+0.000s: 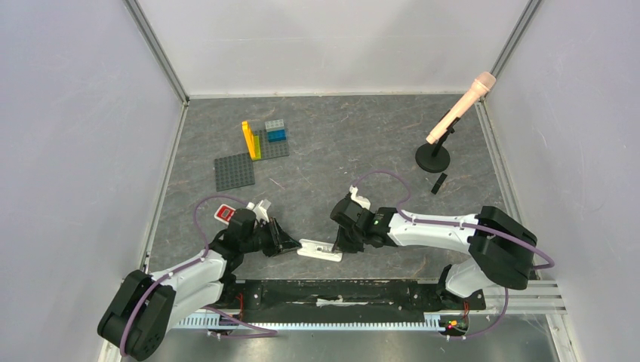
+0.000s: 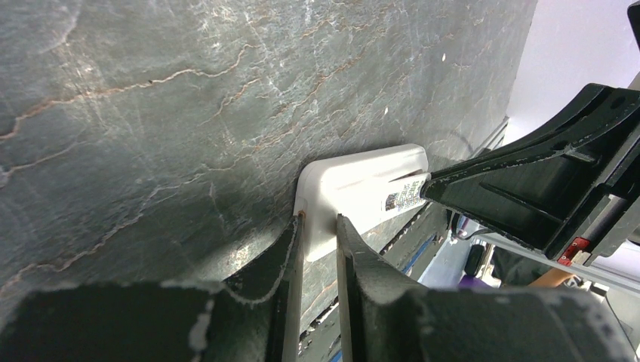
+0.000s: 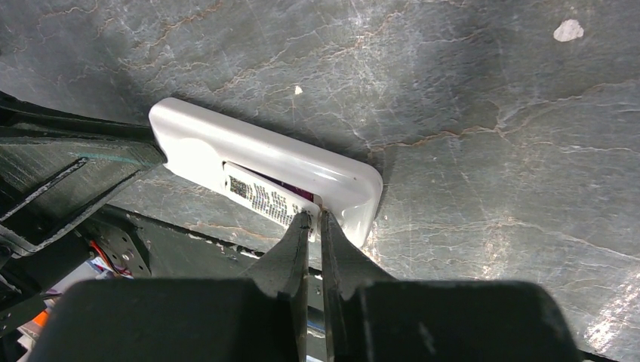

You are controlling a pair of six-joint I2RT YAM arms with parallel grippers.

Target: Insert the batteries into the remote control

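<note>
The white remote control [image 1: 315, 253] lies on the dark table between both grippers. Its battery cover [image 3: 264, 197], printed with a label, sits tilted along the battery slot [image 3: 288, 183], leaving a dark gap. My left gripper is shut on one end of the remote. My right gripper is shut at the cover's other end, its tips on the cover's edge. Whether batteries are inside is hidden.
Building plates [image 1: 233, 172] with coloured bricks stand at the back left, a red-and-white item [image 1: 224, 213] beside the left arm. A microphone on a stand [image 1: 464, 102] and a small black bar [image 1: 438, 184] are at right. The centre back is clear.
</note>
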